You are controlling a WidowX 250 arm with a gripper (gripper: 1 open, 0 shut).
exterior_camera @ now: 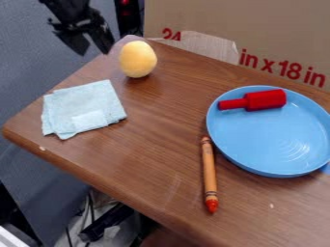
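Observation:
My black gripper (91,43) hangs at the top left, over the grey space past the table's far-left edge. Whether its fingers are open or shut is unclear at this size. To its right a yellow egg-shaped object (138,59) stands on the wooden table. A folded pale blue cloth (83,109) lies at the table's left. On the right, a blue plate (277,145) holds a red cylindrical item (264,99) near its back rim. An orange crayon (209,176) lies left of the plate.
A cardboard box (245,34) with red print stands behind the table (142,164). The table's middle, between cloth, yellow object and plate, is clear, as is its front-left part.

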